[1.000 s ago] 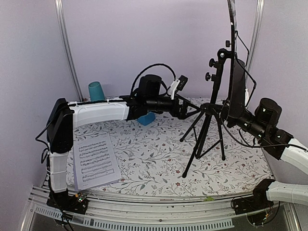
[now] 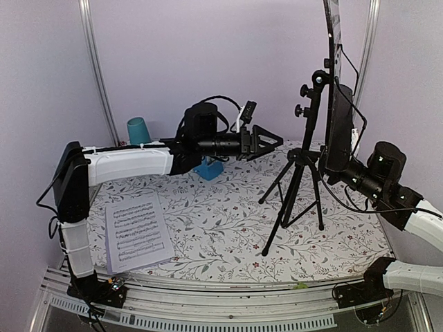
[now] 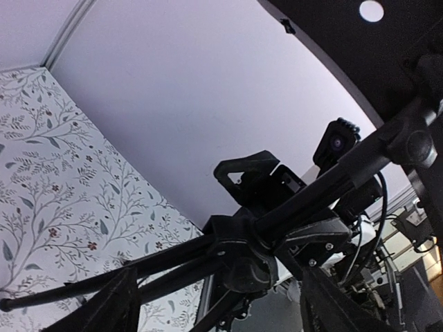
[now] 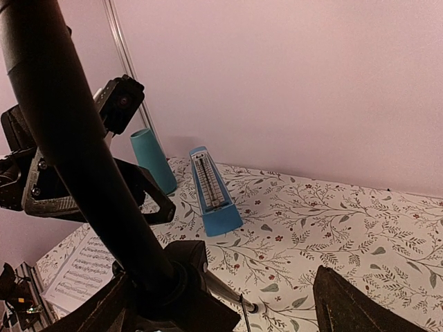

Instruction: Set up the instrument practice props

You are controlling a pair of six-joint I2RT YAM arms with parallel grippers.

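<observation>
The black music stand (image 2: 296, 180) stands upright on spread tripod legs, right of the middle, with its dark desk (image 2: 339, 117) raised and seen edge-on. Left of its post, apart from it, my left gripper (image 2: 273, 141) hangs open and empty; in the left wrist view the stand's hub (image 3: 246, 252) shows beyond its fingers (image 3: 111, 304). My right gripper is open near the post (image 4: 90, 145); whether its fingers straddle the post I cannot tell. The desk partly hides it from above. Sheet music (image 2: 138, 232) lies flat at the front left.
A blue metronome (image 4: 214, 190) stands at the back, mostly behind my left arm in the top view. Beside it at the back left is a teal cup (image 2: 138, 130). Thin cables hang by the stand and right arm. The front middle of the patterned table (image 2: 214, 238) is bare.
My left gripper has drawn back leftward and slightly up from the stand's hub, and its fingers look wider apart. The stand and right arm have barely moved.
</observation>
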